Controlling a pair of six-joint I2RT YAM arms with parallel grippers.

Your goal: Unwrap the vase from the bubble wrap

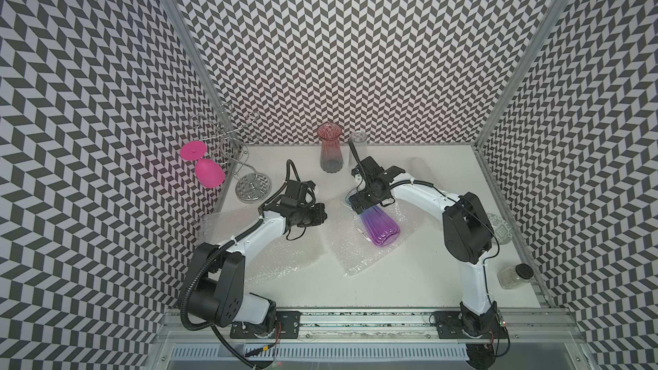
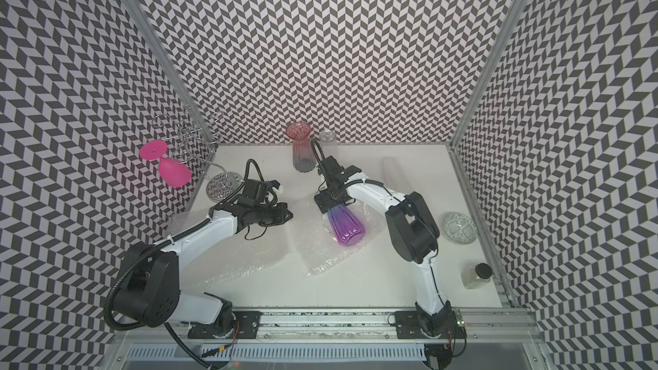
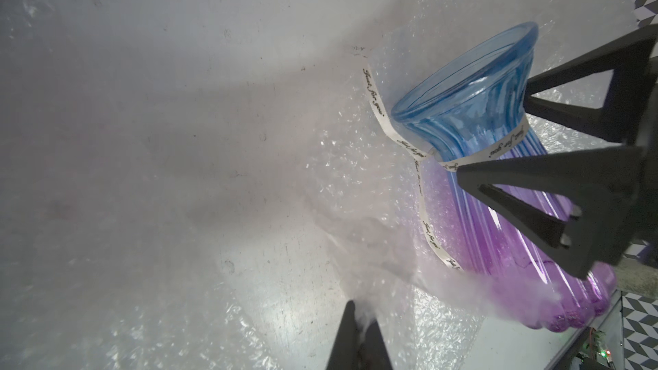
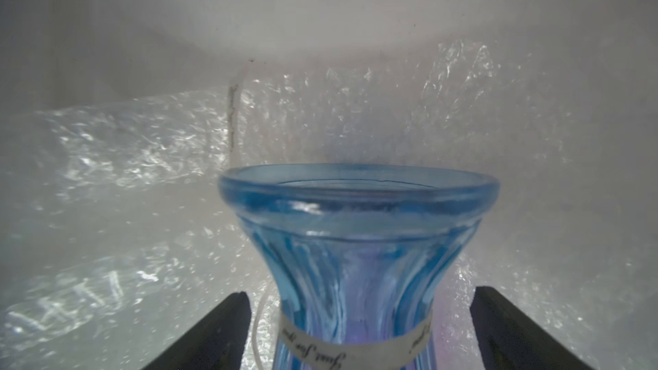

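The vase, blue at its flared mouth and purple toward its base (image 1: 384, 231), lies tilted on spread bubble wrap (image 1: 349, 259). A white printed ribbon (image 3: 490, 150) circles its neck, with a loose end trailing on the wrap. My right gripper is open around the neck, a gap showing on either side. Left of the vase, my left gripper has its fingertips nearly together. A blurred fold of bubble wrap (image 3: 373, 250) runs up from between them. More wrap (image 1: 281, 253) spreads beneath the left arm.
A pink-and-grey glass vase (image 1: 330, 147) and a clear glass (image 1: 359, 140) stand at the back. On the left is a wire stand (image 1: 253, 187) with pink pieces (image 1: 209, 173). A lidded jar (image 1: 514, 275) and patterned glass dish (image 2: 459, 227) occupy the right edge. Front centre is clear.
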